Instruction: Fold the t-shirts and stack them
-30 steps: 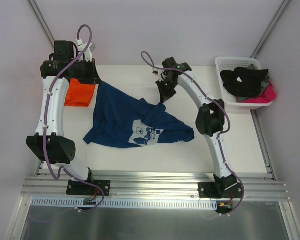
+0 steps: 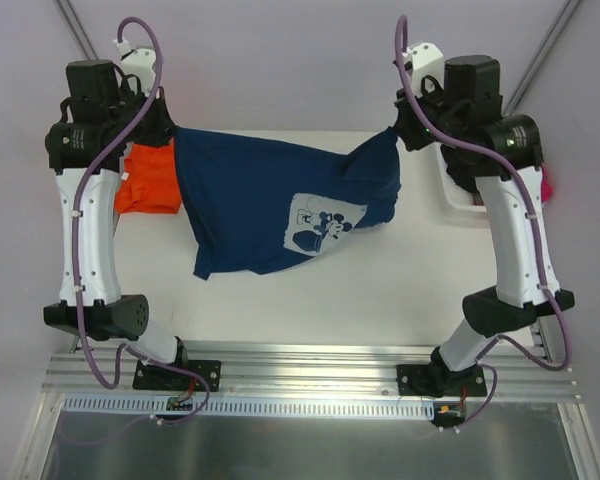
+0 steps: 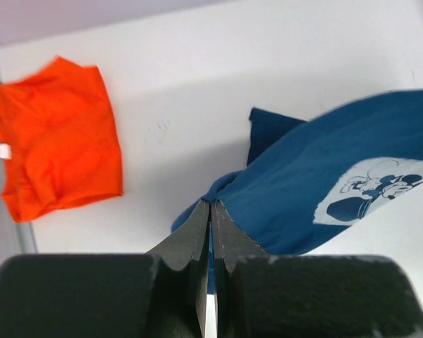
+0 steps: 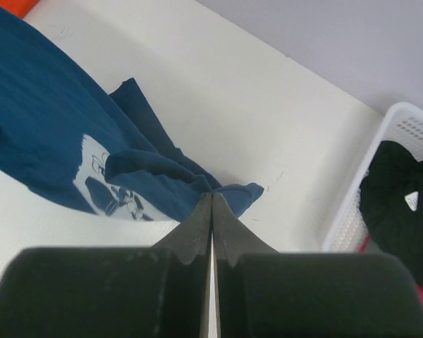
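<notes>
A dark blue t-shirt with a white cartoon print hangs stretched between my two grippers above the white table. Its upper left corner is pinched by my left gripper, which is shut on the cloth. My right gripper is shut on the other upper corner. In the left wrist view, gathered blue cloth meets the fingertips. The right wrist view shows shirt fabric at the tips of the right fingers. An orange folded t-shirt lies on the table at the left.
A white basket with black and pink garments stands at the right, partly behind the right arm in the top view. The front strip of the table is bare.
My right gripper has moved right and up, carrying its shirt corner. The left gripper has moved up and slightly left. The shirt has been pulled wider, its top edge tighter and its bottom raised.
</notes>
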